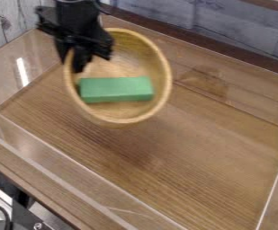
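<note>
A round tan container (132, 110), blurred and tilted toward the camera, hangs at the upper left with a green block (116, 89) inside it. My dark gripper (71, 49) is shut on the container's left rim; its fingertips are blurred.
The wooden table (189, 162) is clear to the right and at the front. A dark brown raised edge runs along the back right, and dark cables lie off the table at the lower left.
</note>
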